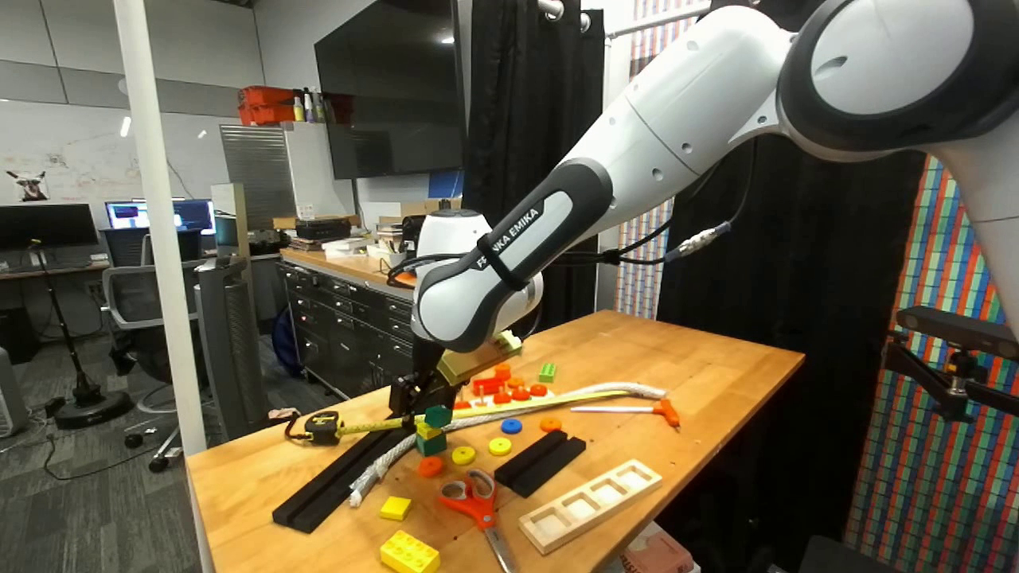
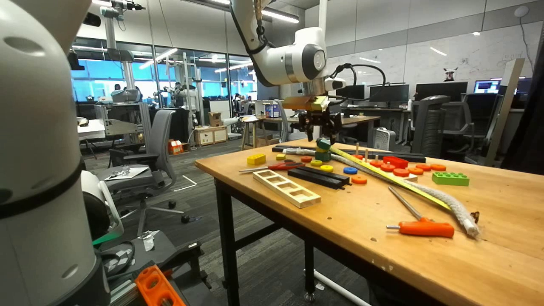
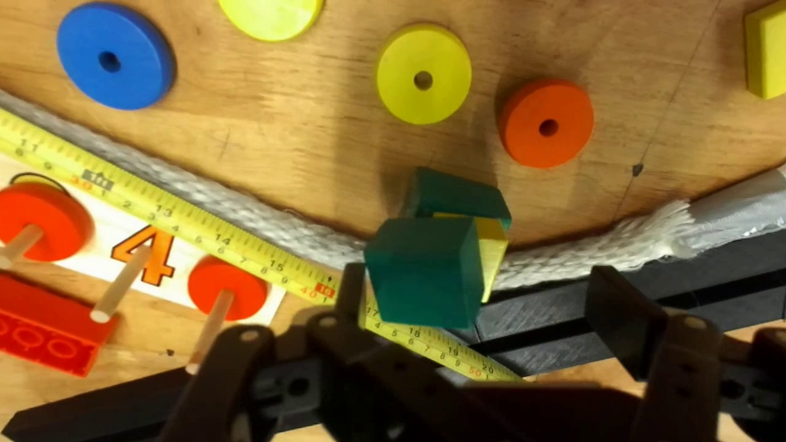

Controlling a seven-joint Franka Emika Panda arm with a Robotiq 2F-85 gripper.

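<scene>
A small stack has a dark green block on top, a yellow block in the middle and another green block at the bottom. The top block looks turned relative to those below. My gripper is open just above the stack, pointing down. In the wrist view the top block lies between the fingers, close to the left finger; whether they touch is unclear. A wide gap separates it from the right finger. The stack stands on the wooden table.
A yellow tape measure and white rope run past the stack. Around it lie black rails, coloured discs, a pegged board, scissors and a wooden tray. The table's far right is clear.
</scene>
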